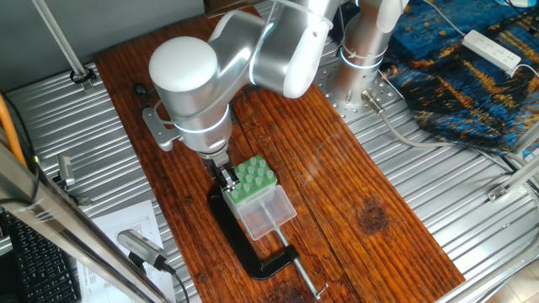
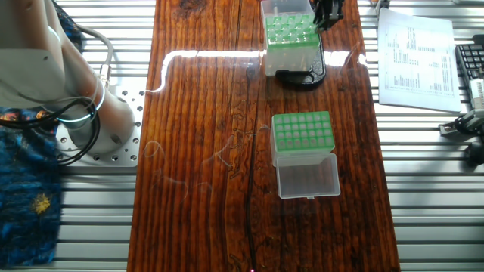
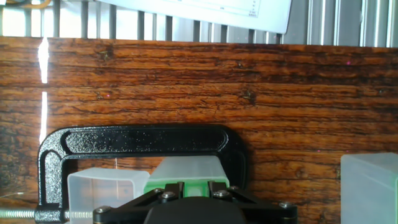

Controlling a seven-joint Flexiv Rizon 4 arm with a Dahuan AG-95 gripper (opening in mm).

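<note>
A tube box with rows of pale green round caps on its green top (image 1: 252,179) stands on the wooden table, its clear lid (image 1: 268,214) folded out. My gripper (image 1: 226,178) is low at the left edge of this box in exterior view 1. At the bottom of the wrist view, its dark fingers (image 3: 177,189) stand a little apart over the box's green rim (image 3: 196,188). Green shows between them, but whether a cap is held there is hidden by the gripper body. In exterior view 2, the dark fingertips (image 2: 316,20) are beside the box's top.
A black C-clamp (image 1: 240,244) lies around the box's side, its screw rod running under the clear lid. A second box with a green grid (image 2: 303,132) and an open clear lid (image 2: 308,177) stands apart. Table (image 1: 354,177) toward the arm base is clear.
</note>
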